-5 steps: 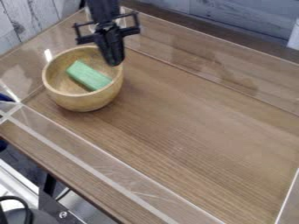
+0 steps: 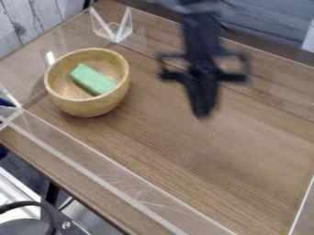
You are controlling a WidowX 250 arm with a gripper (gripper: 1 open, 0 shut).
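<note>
My gripper (image 2: pixel 204 73) is a dark, motion-blurred shape at the upper middle right, to the right of a light wooden bowl (image 2: pixel 106 99) and above the table. Its fingers are too blurred to show whether they are open or shut. A pale green block (image 2: pixel 94 79) lies inside the bowl at the left.
A clear plastic piece (image 2: pixel 112 27) is at the back left. The wooden table (image 2: pixel 196 170) is bare across the middle and front right. A dark rounded object (image 2: pixel 25 220) shows at the lower left corner, off the table.
My gripper has moved right from above the bowl and somewhat lower in the view. The bowl and green block look nearly unchanged.
</note>
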